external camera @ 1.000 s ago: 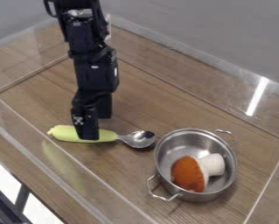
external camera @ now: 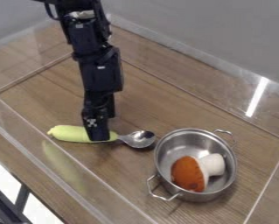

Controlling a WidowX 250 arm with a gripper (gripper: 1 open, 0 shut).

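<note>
The black gripper (external camera: 97,131) hangs upright over a pale yellow-green elongated object (external camera: 72,133) lying on the wooden floor of the enclosure, its fingertips down at that object. It is open, though the far finger is partly hidden. The yellow object is the handle of a spoon, metal bowl toward the right.
A steel pot (external camera: 170,147) with two handles stands at the lower right, holding an orange-brown piece (external camera: 187,175) and a white piece (external camera: 212,164). Clear walls border the wooden floor (external camera: 165,96); free space lies behind the spoon and pot.
The gripper and arm have shifted slightly to the right. The spoon and pot look unmoved.
</note>
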